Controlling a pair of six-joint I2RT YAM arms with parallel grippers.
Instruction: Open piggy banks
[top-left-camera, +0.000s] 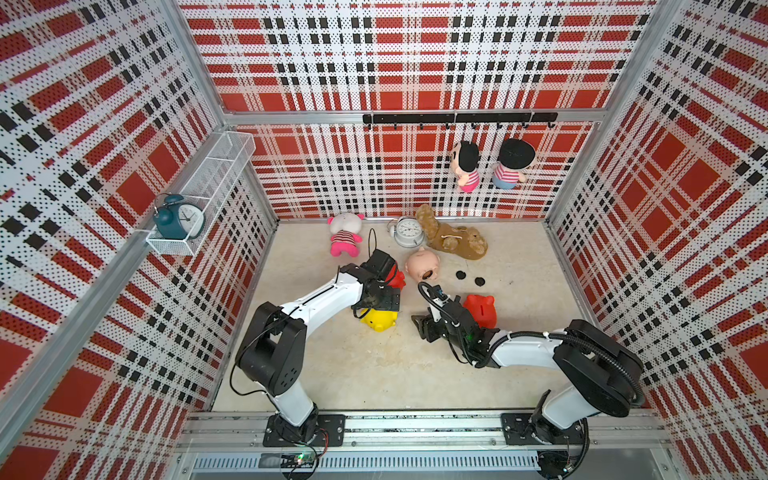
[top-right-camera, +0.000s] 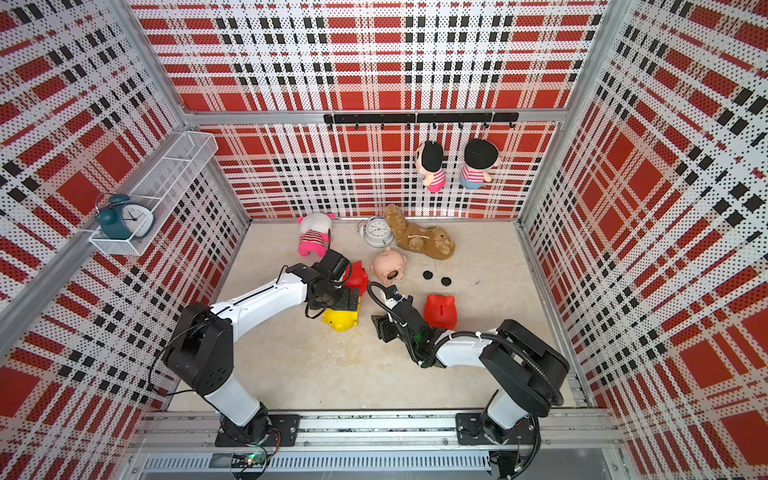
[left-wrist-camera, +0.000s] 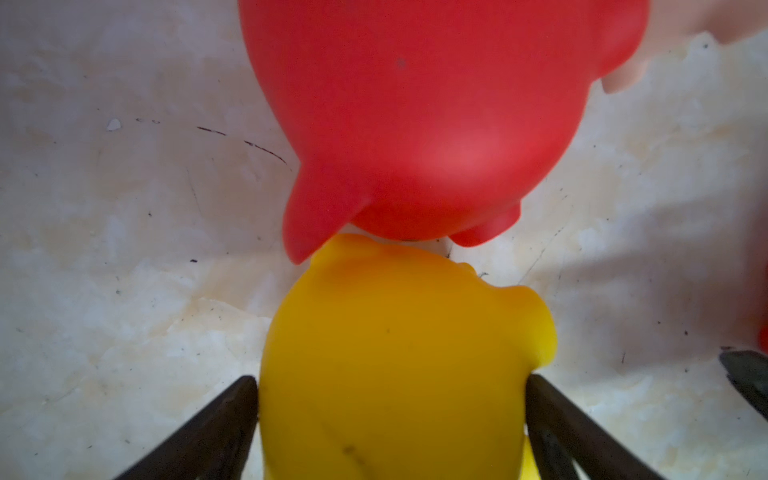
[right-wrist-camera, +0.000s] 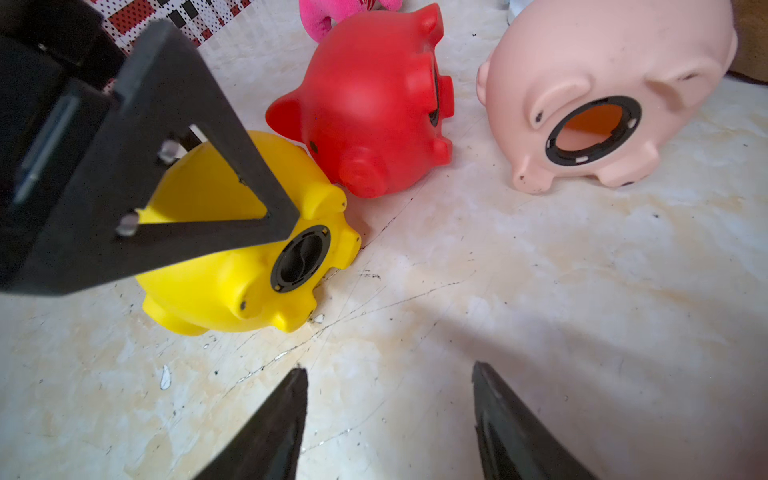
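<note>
A yellow piggy bank (right-wrist-camera: 240, 296) lies on its side, its round bottom ring facing my right gripper. My left gripper is open around the yellow bank from above. A red piggy bank (left-wrist-camera: 416, 112) lies just beyond it. A pink piggy bank (right-wrist-camera: 592, 64) shows an orange-looking opening in its ring. Another red piggy bank (top-left-camera: 480, 312) sits at the right. My right gripper is part open near the table, with nothing between its fingers, facing the yellow bank.
Two black discs (top-left-camera: 461, 275) lie right of the pink bank. Plush toys (top-left-camera: 452, 240) and an alarm clock (top-left-camera: 406, 232) stand along the back. A wire basket (top-left-camera: 216, 184) hangs on the left wall. The front table is clear.
</note>
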